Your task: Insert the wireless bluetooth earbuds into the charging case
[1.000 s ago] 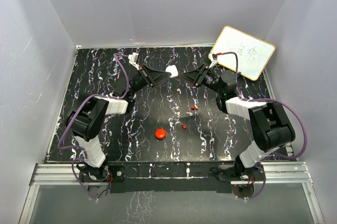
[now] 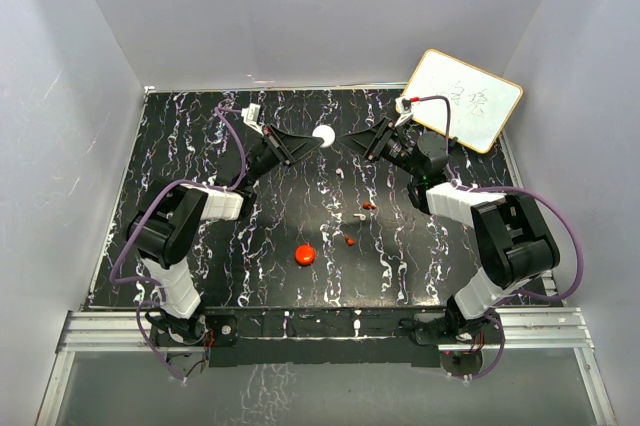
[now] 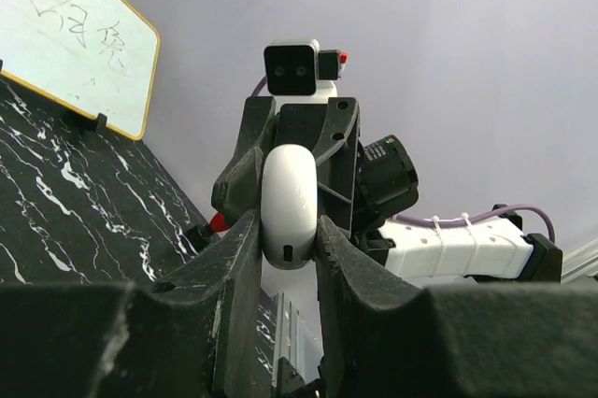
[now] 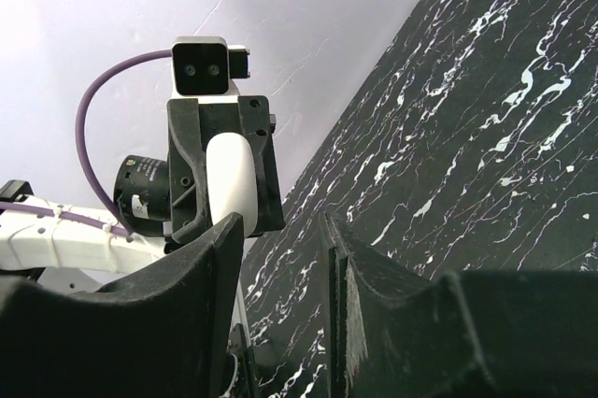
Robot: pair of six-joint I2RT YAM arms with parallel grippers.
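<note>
A white charging case (image 2: 323, 134) is held up above the table by my left gripper (image 2: 316, 143), shut on its lower end. In the left wrist view, the smooth white case (image 3: 290, 197) stands upright between the fingertips, a small dark spot near its bottom. My right gripper (image 2: 341, 139) faces it from the right, a small gap away. In the right wrist view its fingers (image 4: 221, 239) are part open, nothing between them, and the case (image 4: 231, 174) shows beyond. Small white pieces, apparently earbuds, lie on the table: one farther back (image 2: 339, 173), one nearer the middle (image 2: 361, 216).
A round red item (image 2: 305, 255) sits near the front middle of the dark marbled table. Two small red pieces lie to its right, one nearer (image 2: 349, 240), one farther (image 2: 368, 206). At the back right leans a whiteboard (image 2: 463, 99). The left of the table is clear.
From above, the case's outline has gone from angular to rounded, and a gap now shows between it and my right fingertips. My right arm has shifted slightly left; the left arm looks still.
</note>
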